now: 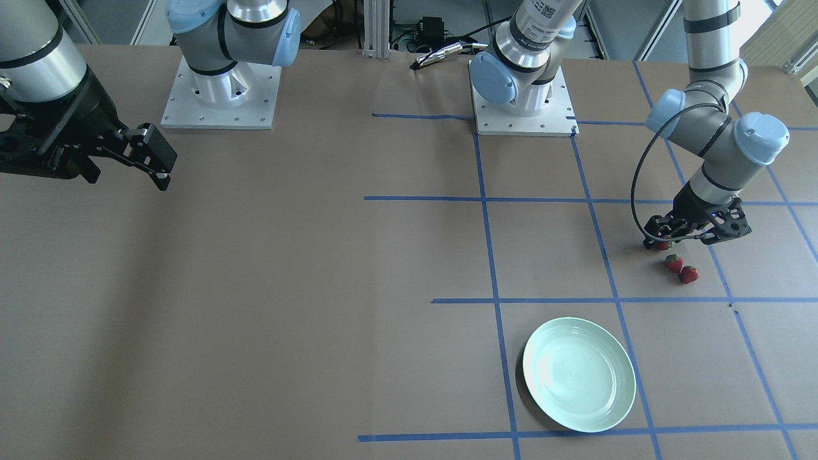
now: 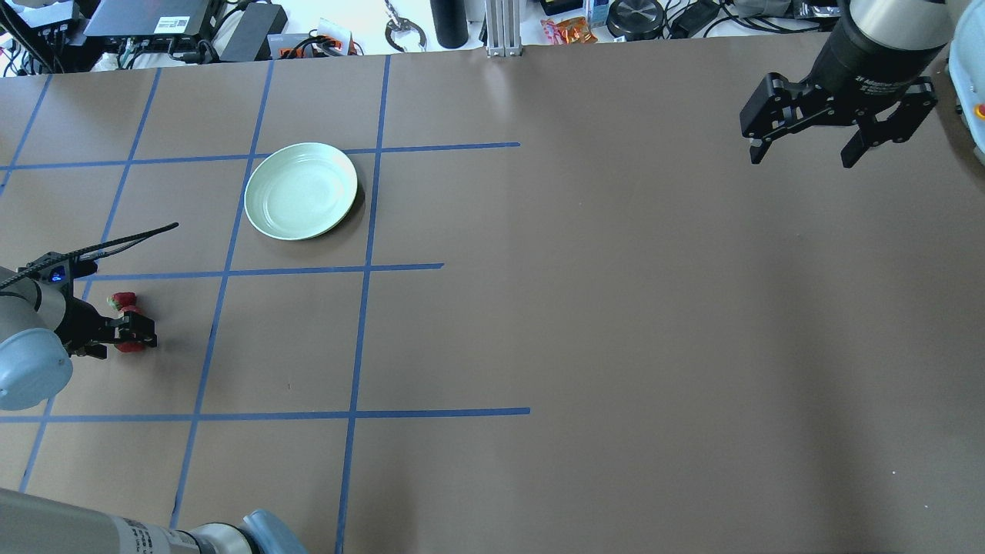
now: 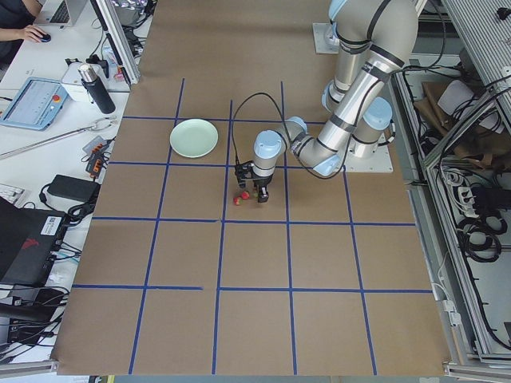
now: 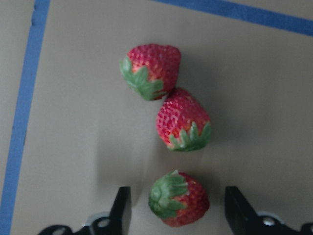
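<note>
My gripper is low over the table, open, its two fingertips on either side of a strawberry (image 4: 186, 203) at the bottom of the left wrist view, with gaps on both sides. Two more strawberries, lie touching or nearly touching just beyond it. In the front view those two strawberries (image 1: 688, 275) sit below the gripper (image 1: 663, 237), which partly hides the nearest one. A pale green plate (image 1: 579, 372) stands empty on the taped grid, apart from the strawberries.
Other robot arms stand around the table, one black gripper (image 2: 831, 120) hanging at the top right of the top view. The middle of the table (image 2: 600, 305) is clear. Equipment and cables crowd the bench beyond the edge.
</note>
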